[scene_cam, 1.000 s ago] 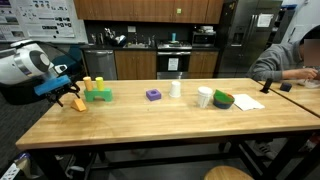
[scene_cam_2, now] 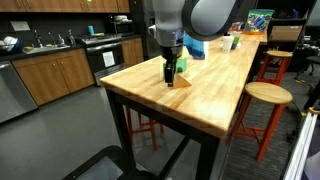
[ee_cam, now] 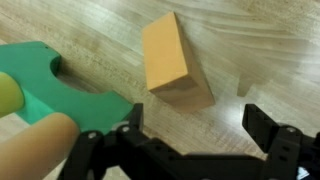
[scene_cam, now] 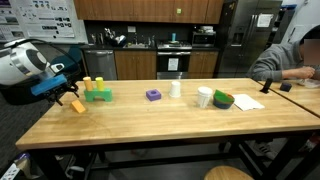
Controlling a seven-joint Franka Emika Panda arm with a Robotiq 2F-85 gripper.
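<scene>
An orange block [ee_cam: 172,55] rests on the wooden table in the wrist view, its near end lying between and just ahead of my fingertips. My gripper is open, one finger to each side, with nothing held. To the left of the block, a green holder [ee_cam: 75,92] carries yellow and tan pegs. From exterior view 1, the gripper [scene_cam: 65,94] hangs low over the table's left end, beside the orange block [scene_cam: 78,106]. Exterior view 2 shows only a part of the orange block [scene_cam_2: 182,82] under the gripper.
Right of the green holder [scene_cam: 98,95] lie a purple block [scene_cam: 153,95], white cups [scene_cam: 205,97] and a green bowl [scene_cam: 223,100] with things in it. The table's front edge is close to the arm. Its middle front is clear.
The orange block looks slightly turned or more uncovered in exterior view 1, and the gripper has shifted only a little. Nothing else visibly differs.
</scene>
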